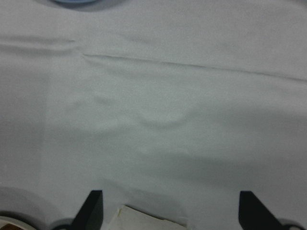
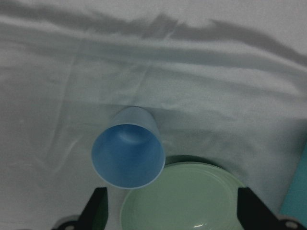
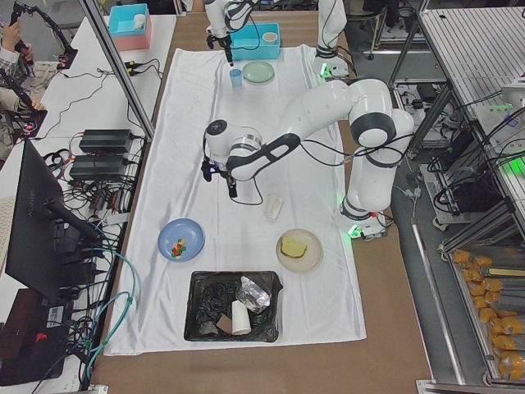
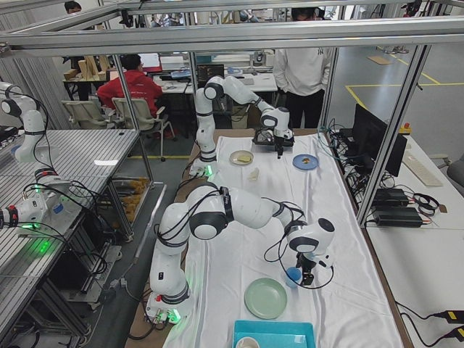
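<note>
My left gripper (image 3: 220, 182) hangs open over the cloth near the middle, above and beside a pale flat item (image 3: 274, 206), partly seen in the left wrist view (image 1: 144, 220). A blue plate (image 3: 181, 240) holds small colourful pieces; a beige plate (image 3: 299, 250) holds a yellow item. My right gripper (image 4: 307, 274) is open above a light-blue cup (image 2: 128, 151), which stands beside a green plate (image 2: 182, 196); nothing shows between its fingers.
A black lined bin (image 3: 215, 291) with foil, a white cylinder and cardboard sits at one end of the cloth. A turquoise tray (image 4: 273, 330) is at the other end. The cloth between is largely clear.
</note>
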